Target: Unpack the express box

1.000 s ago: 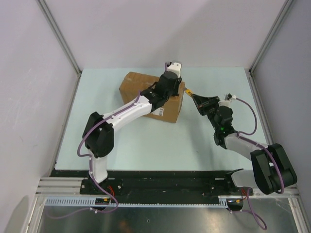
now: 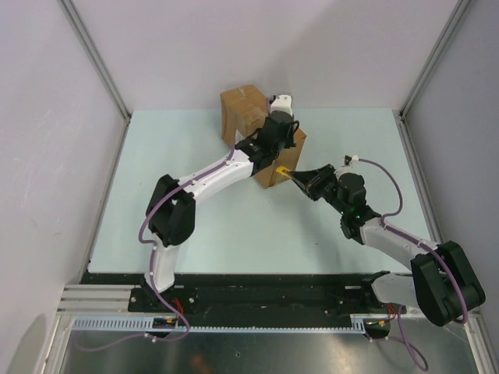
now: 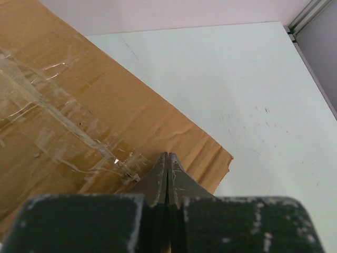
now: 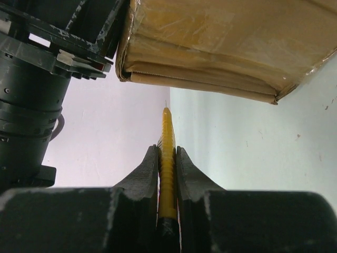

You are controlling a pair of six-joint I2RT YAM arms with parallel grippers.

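Note:
The cardboard box (image 2: 240, 111) stands at the back centre of the white table, its taped face filling much of the left wrist view (image 3: 63, 137). My left gripper is shut against that box, with nothing showing between its fingers; from above it is over the box's right part. My right gripper is shut on a yellow box cutter (image 4: 167, 174), whose tip points toward the box's lower edge (image 4: 200, 79) in the right wrist view and lies apart from it.
The table (image 2: 164, 140) is clear on the left, in front of the box and at the back right. Pale walls border the back and sides.
The box has turned, its left end moving toward the back and right, with the left arm shifted along. The right gripper has moved left and toward the front with the cutter.

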